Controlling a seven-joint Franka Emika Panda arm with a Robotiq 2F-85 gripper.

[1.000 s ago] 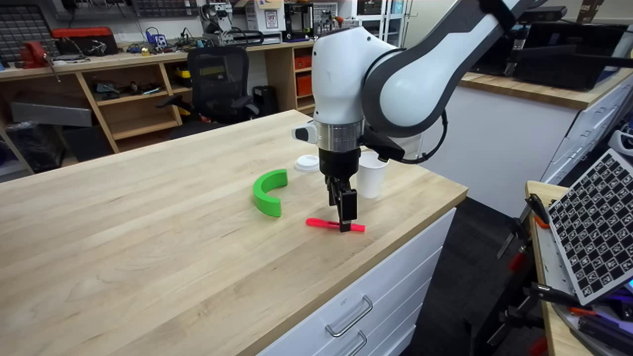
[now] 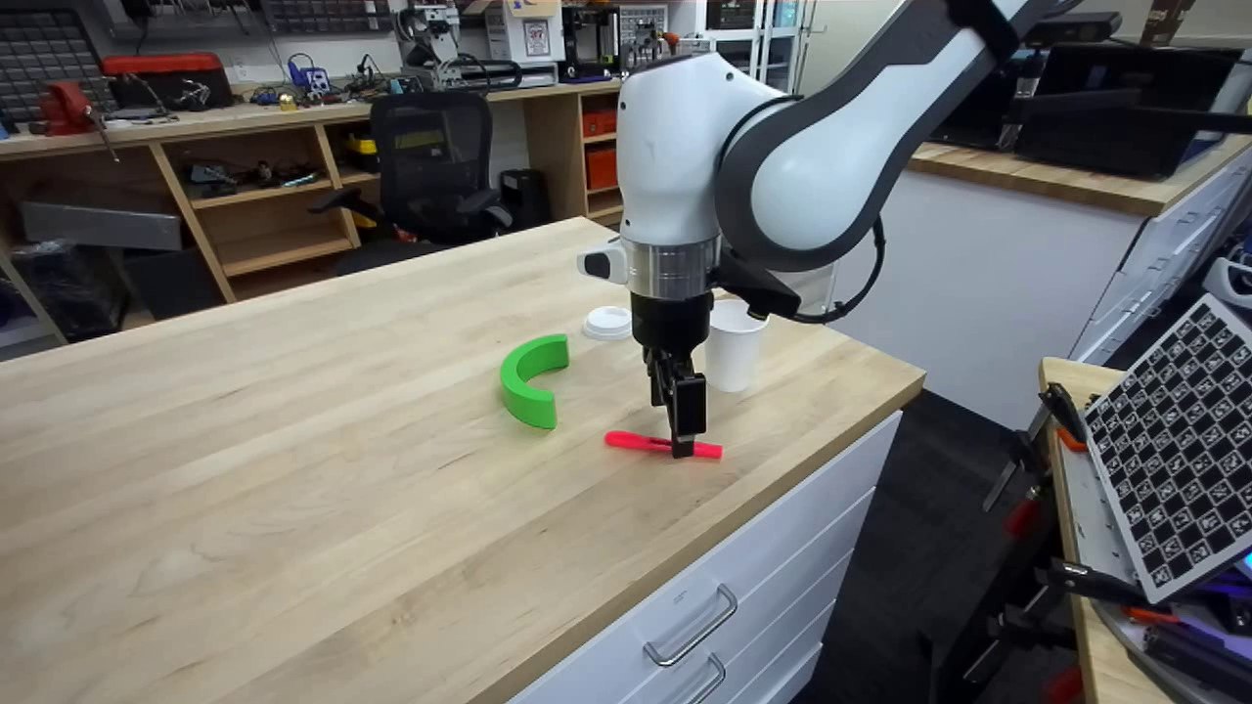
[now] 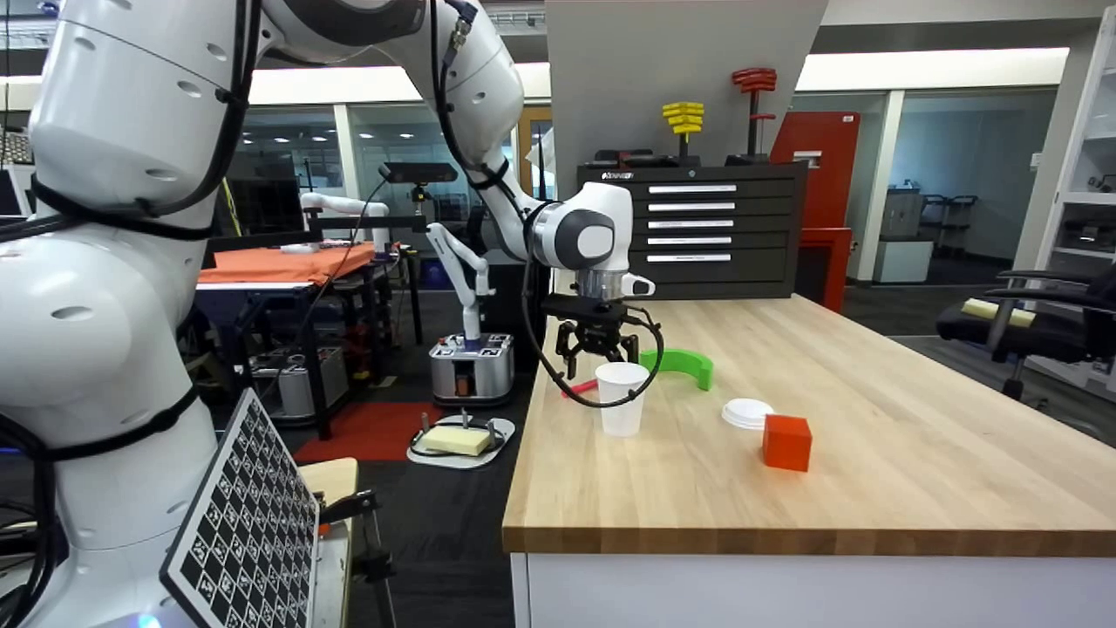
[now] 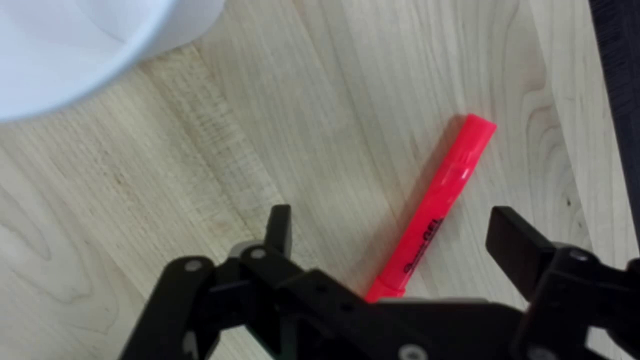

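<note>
A red gel marker (image 4: 433,210) lies flat on the wooden table, slanting between the two spread fingers of my gripper in the wrist view. Its lower end is hidden behind the gripper's body. Wide open, the gripper holds nothing; bare wood shows on both sides of the marker. From the first exterior view, the gripper (image 2: 681,434) points down just over the marker (image 2: 640,441), one finger covering part of it. In the second exterior view the marker (image 3: 581,387) is partly hidden by the white cup (image 3: 622,403).
Close by stands the white cup (image 2: 735,346), upright and open-topped. A green arc (image 2: 534,381), a white lid (image 2: 607,323) and an orange-red cube (image 3: 786,441) also rest on the table (image 2: 293,469). The table's edge runs near the marker; the left side is clear.
</note>
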